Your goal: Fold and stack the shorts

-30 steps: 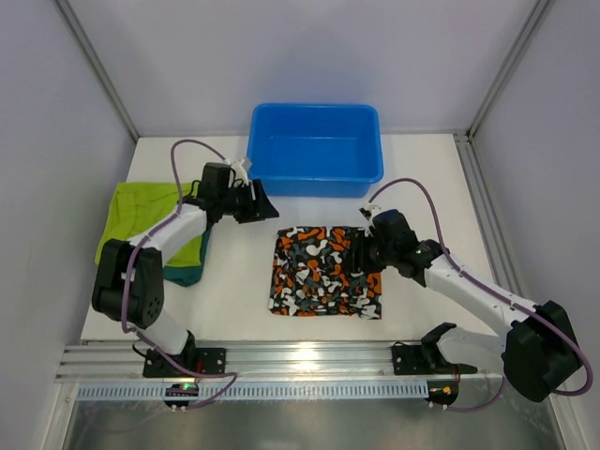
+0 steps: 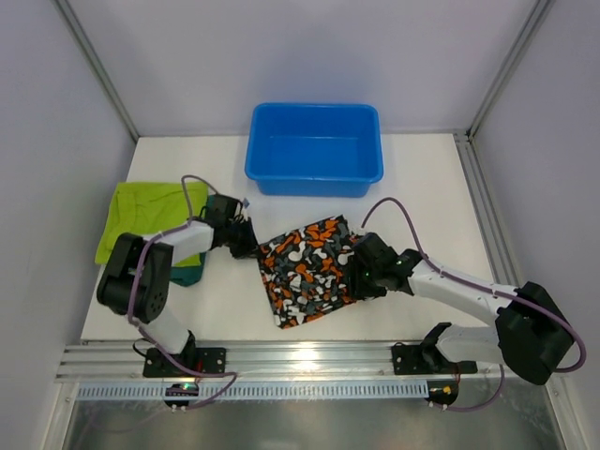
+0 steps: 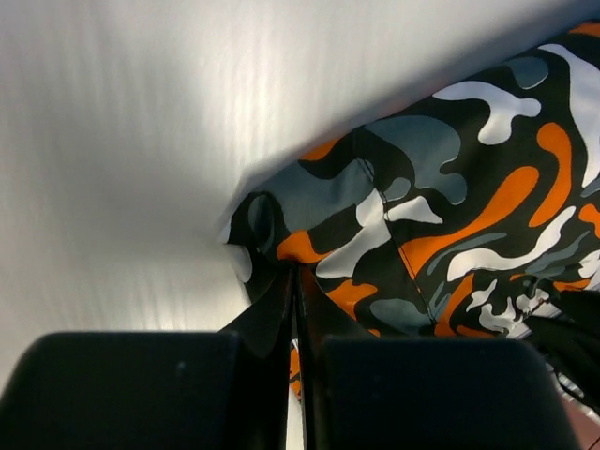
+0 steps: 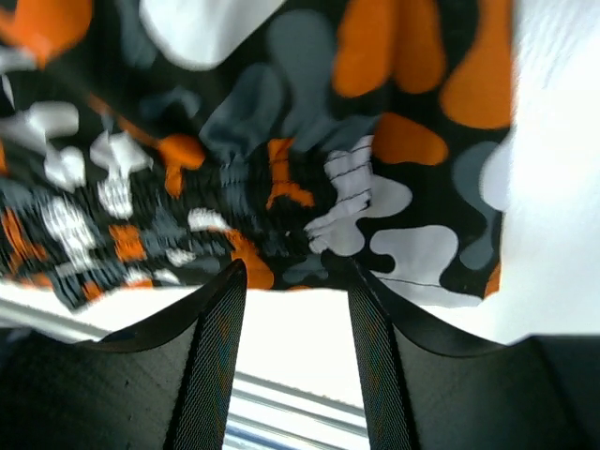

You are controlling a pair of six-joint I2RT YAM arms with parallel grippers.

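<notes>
Camouflage shorts (image 2: pixel 302 272) in black, grey, white and orange lie rotated at the middle of the table. My left gripper (image 2: pixel 251 247) is at their upper left corner; in the left wrist view it is shut (image 3: pixel 293 272) on the bunched corner of the fabric. My right gripper (image 2: pixel 358 279) is over the shorts' right side. In the right wrist view its fingertips (image 4: pixel 224 281) stand apart just above the lower edge of the fabric, with no fabric visibly held between them.
A green folded pile (image 2: pixel 142 206) with darker teal cloth beneath lies on the left. A blue bin (image 2: pixel 313 141) stands at the back. The white table is clear at the right and front.
My left gripper has moved down and left, dragging the shorts' upper left corner, and the shorts have turned. My right gripper has moved down over the shorts.
</notes>
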